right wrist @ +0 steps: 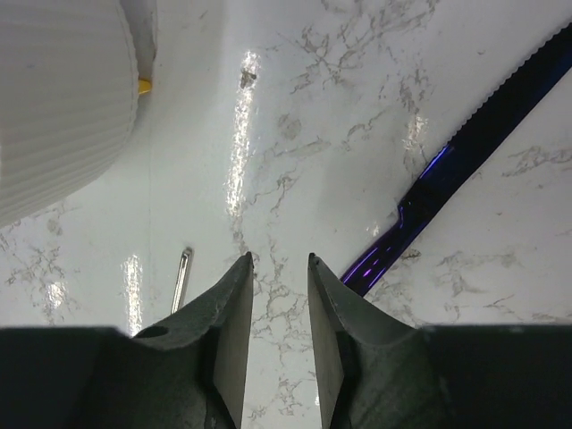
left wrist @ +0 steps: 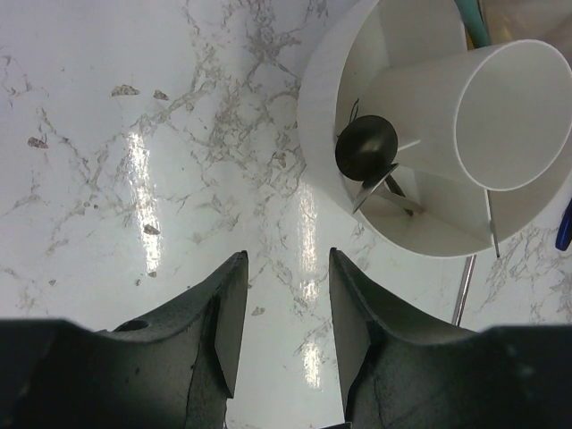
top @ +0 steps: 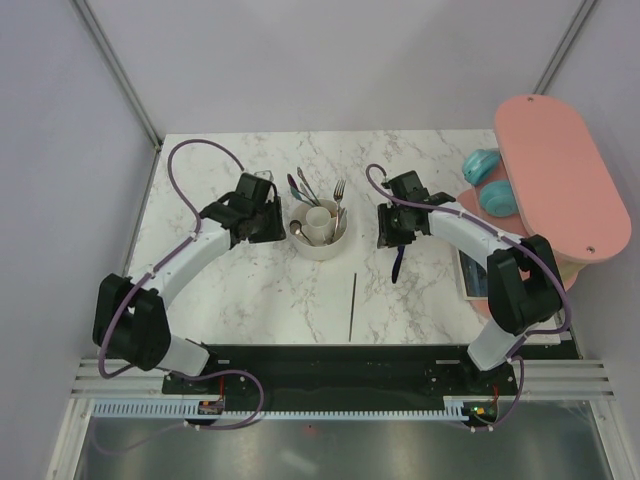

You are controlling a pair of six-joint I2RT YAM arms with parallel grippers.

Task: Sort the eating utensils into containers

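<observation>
The round white container (top: 318,250) stands mid-table with a smaller white cup (top: 319,221) inside. A spoon (top: 296,228), a fork (top: 339,190) and other utensils lean in it. On its left my left gripper is open and empty, with the spoon's dark bowl (left wrist: 366,147) ahead in the left wrist view. A dark blue knife (right wrist: 447,188) lies on the table right of the container. Beside it, my right gripper has its fingers apart with nothing between them; the right finger covers one knife end. A thin metal stick (top: 352,308) lies near the front.
At the right, a pink rack (top: 560,180) with teal bowls (top: 497,198) and a dark tray (top: 472,272) stands close to the right arm. The table's left side and its front left are clear.
</observation>
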